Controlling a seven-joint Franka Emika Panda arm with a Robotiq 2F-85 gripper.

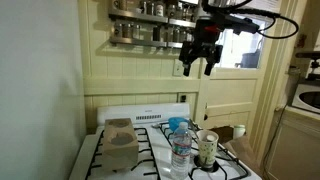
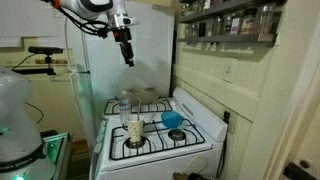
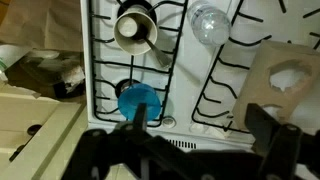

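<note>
High above the white stove, my gripper hangs open with nothing between its fingers; it also shows in the second exterior view. A clear plastic bottle stands upright on the stove top. Beside it is a light cup, and the wrist view shows a utensil inside that cup. Toward the back of the stove lies a blue bowl. A brown cardboard box rests on the burners on the other side of the bottle; part of it is hidden by the gripper in the wrist view.
Shelves of jars line the wall behind the stove. The stove's back panel rises along its rear edge. A white mug sits to the right, and a microwave is farther right. Open air surrounds the gripper.
</note>
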